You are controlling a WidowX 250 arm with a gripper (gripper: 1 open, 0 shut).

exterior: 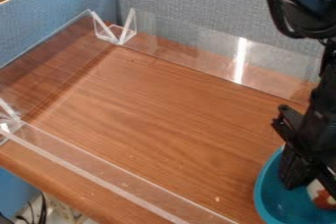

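Note:
My black gripper (300,164) reaches down at the right edge over a teal bowl (273,203). Inside the bowl, partly behind the gripper, is a white and red object (320,196), cut off by the frame edge. The fingertips are dark and partly overlap, so I cannot tell whether anything is between them.
The wooden work surface (157,110) is clear to the left. Clear acrylic walls with white corner brackets (116,31) border it. Grey and blue padded panels stand behind and at the left, with some cables at the lower left.

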